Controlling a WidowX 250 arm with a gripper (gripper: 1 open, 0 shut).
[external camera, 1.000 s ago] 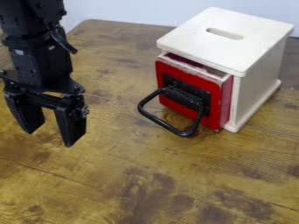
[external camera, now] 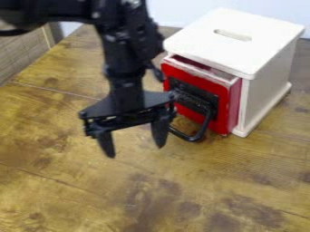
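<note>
My black gripper (external camera: 132, 139) hangs open in the middle of the camera view, its two fingers apart with nothing visible between them. It is just left of and in front of a white wooden box (external camera: 240, 38) with a red front (external camera: 220, 86). A black looped handle (external camera: 205, 123) is on the red front, partly hidden behind my gripper. The red front stands slightly out from the box, with a narrow gap along its top.
The brown wooden table (external camera: 145, 195) is bare in the foreground and to the left. A pale wall (external camera: 121, 7) runs along the back.
My arm and gripper have moved right from the left edge toward the box's handle, now covering part of it. The box looks unmoved.
</note>
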